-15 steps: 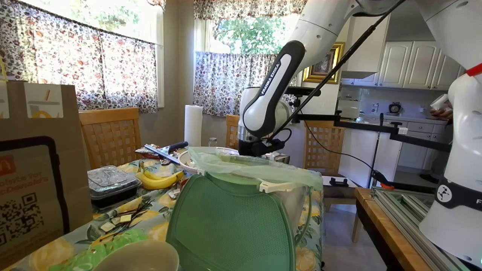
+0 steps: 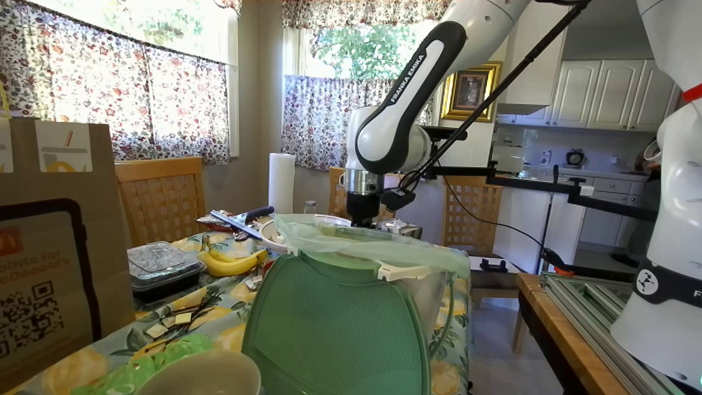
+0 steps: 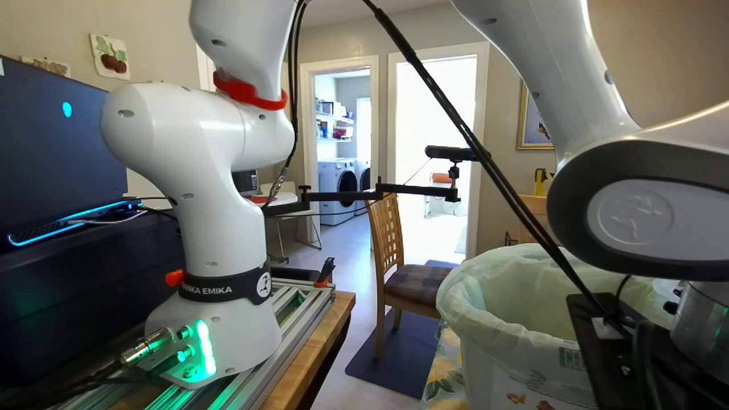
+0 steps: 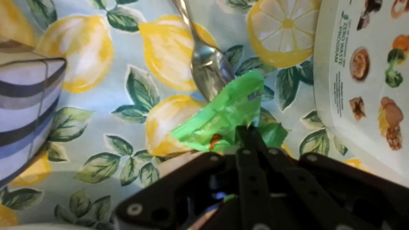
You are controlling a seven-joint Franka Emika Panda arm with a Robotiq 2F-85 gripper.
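Note:
In the wrist view my gripper is shut, and a crinkled green wrapper [image 4: 224, 113] is gathered at its fingertips, spreading out to both sides of them. Below the wrapper a metal spoon [image 4: 211, 63] lies on the lemon-print tablecloth [image 4: 126, 23], its bowl partly covered. To the right stands a white bin [image 4: 345, 76] printed with food pictures. In the second exterior view a pale green liner [image 3: 492, 300] hangs over the bin's rim. The fingers are hidden behind the bin in the first exterior view.
The bin's green lid [image 2: 335, 329] hangs open toward the first exterior camera. Bananas [image 2: 230, 263], a black takeout box [image 2: 163, 270] and a paper bag [image 2: 59, 250] occupy the table's left. A striped object [image 4: 27, 111] lies left of the wrapper, with bare cloth between.
My arm's wrist has risen above the table behind the bin, so more of the hand shows over the liner. The bin and the table items stand where they were.

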